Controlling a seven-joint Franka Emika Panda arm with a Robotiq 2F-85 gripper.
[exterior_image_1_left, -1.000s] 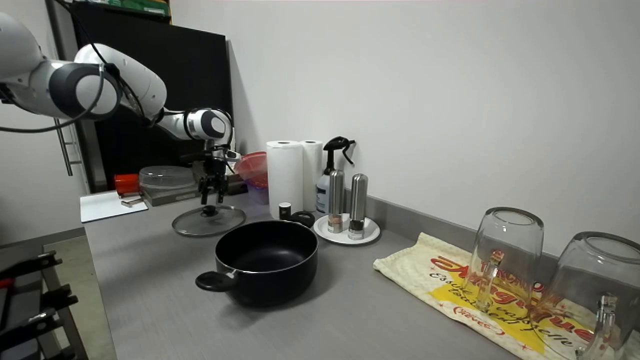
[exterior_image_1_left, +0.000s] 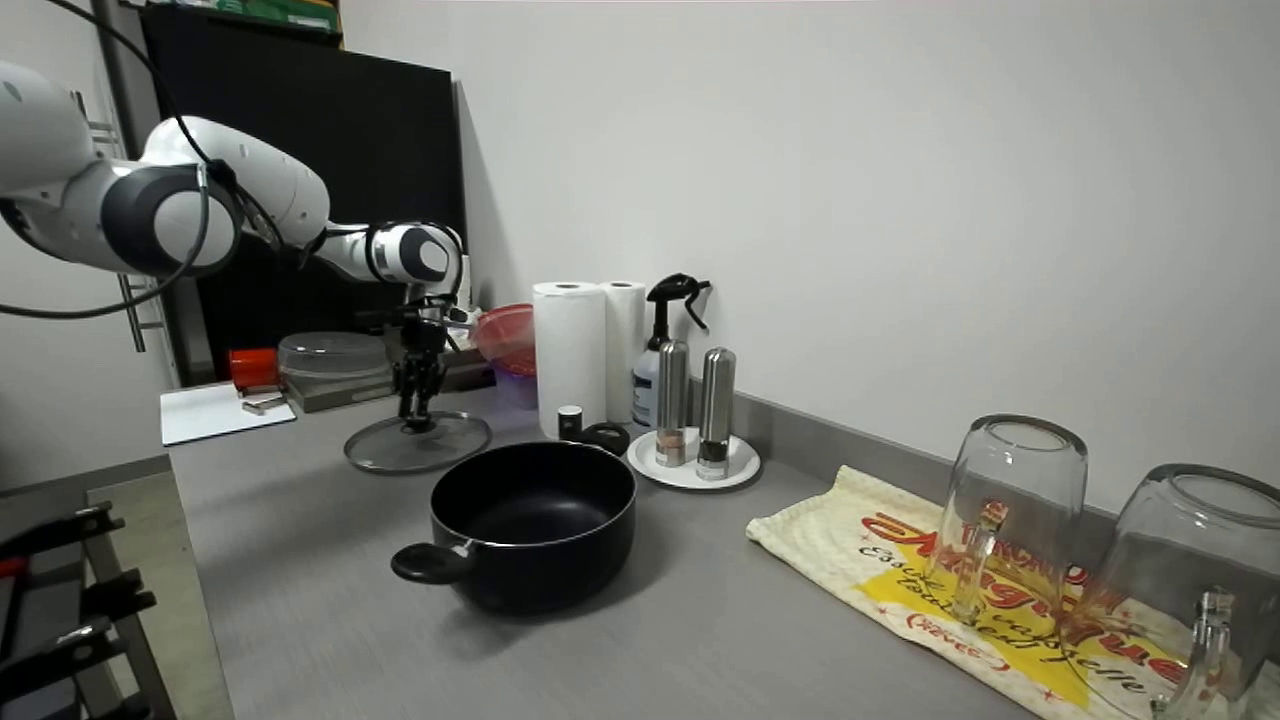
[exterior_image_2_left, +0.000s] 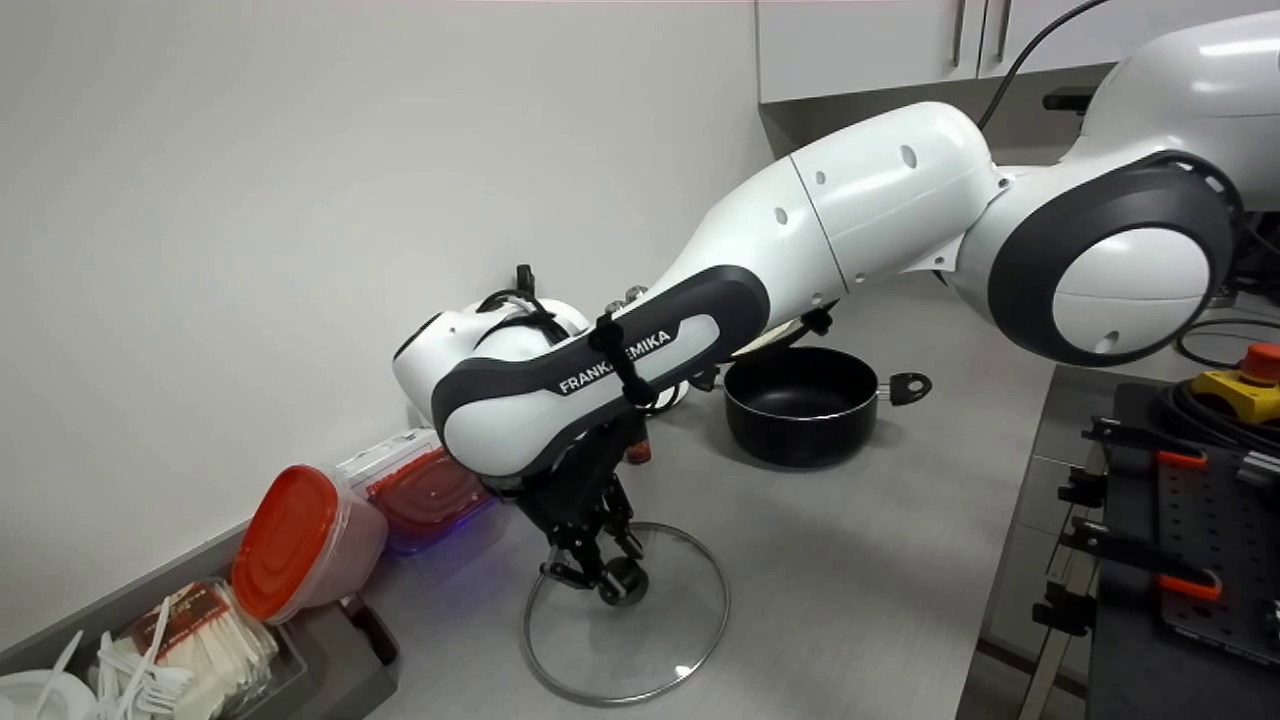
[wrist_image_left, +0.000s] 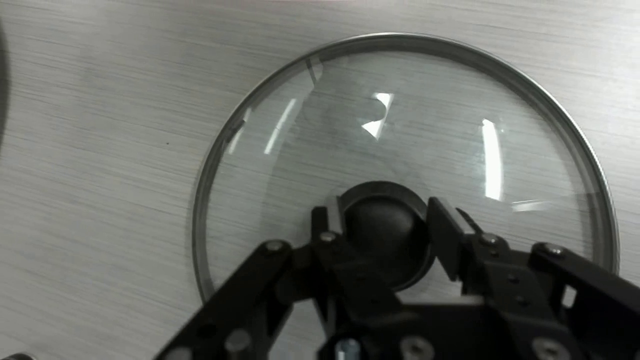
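Note:
A round glass lid (exterior_image_2_left: 672, 642) with a metal rim lies flat on the counter. Its black knob (wrist_image_left: 384, 231) is at the middle of the lid. In the wrist view my gripper straddles this knob, with one finger on each side and very little space showing beside it. Whether the fingers press on the knob, I cannot tell. From exterior view 1, the gripper (exterior_image_1_left: 416, 408) points straight down onto the lid (exterior_image_1_left: 417, 444). A black two-handled pot (exterior_image_1_left: 534, 528) stands uncovered closer to that camera, with an empty-looking inside.
Paper towel rolls (exterior_image_1_left: 570, 354), a spray bottle (exterior_image_1_left: 648, 372) and two mills on a white plate (exterior_image_1_left: 680, 479) line the wall. Lidded plastic tubs (exterior_image_2_left: 294, 540) stand near the lid. Glass mugs (exterior_image_1_left: 1002, 516) rest on a cloth. The counter's front strip is clear.
My gripper has come down so that its fingers are at the knob's level, and they are nearer each other than before. Lid and pot have stayed in place.

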